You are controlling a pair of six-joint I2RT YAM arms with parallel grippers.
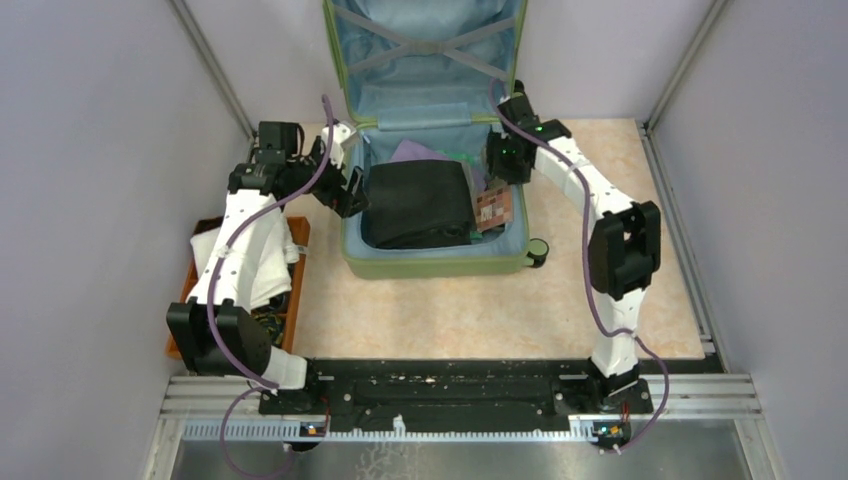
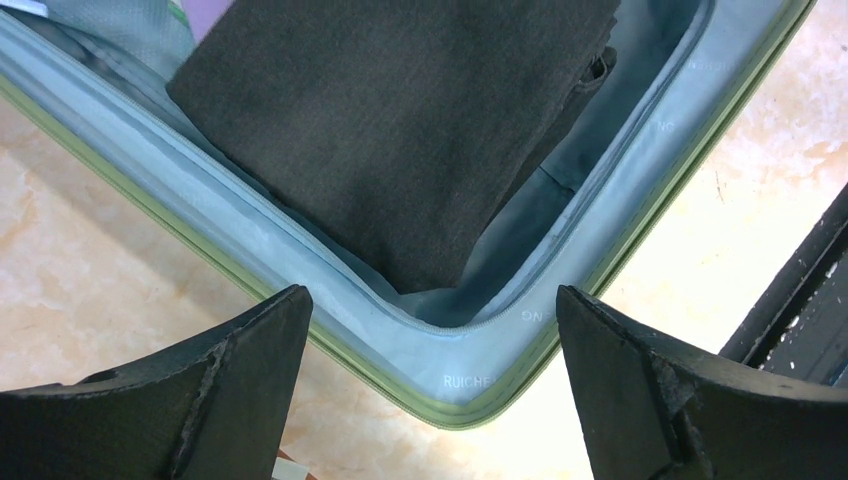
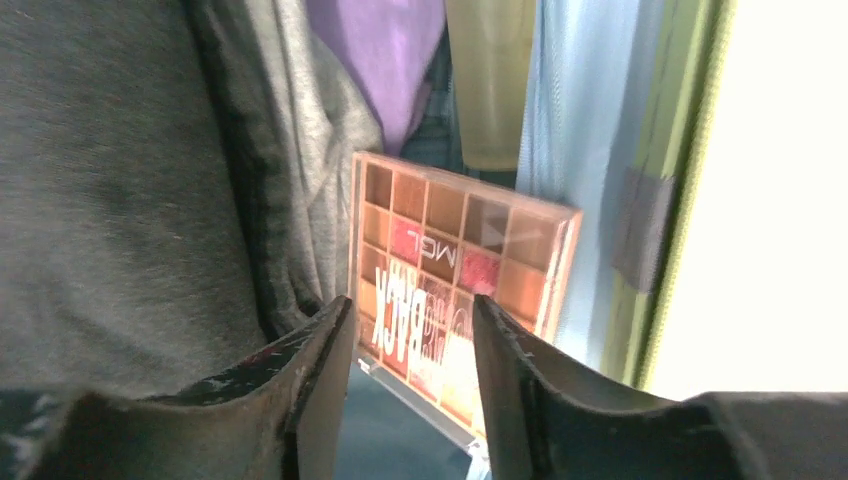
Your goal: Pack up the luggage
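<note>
The open green suitcase [image 1: 434,266] holds folded black clothing [image 1: 418,200], purple cloth [image 3: 380,50] and a flat brown-and-pink checkered box [image 3: 460,280] at its right side. My left gripper stands open over the suitcase's left edge, nothing between its fingers, with the black clothing below. My right gripper is over the right side, fingers apart above the checkered box, part open; I cannot tell that it touches it.
An orange tray [image 1: 294,320] with white clothing [image 1: 270,265] and smaller items sits at the left. The table [image 1: 435,320] is clear in front and right of the suitcase.
</note>
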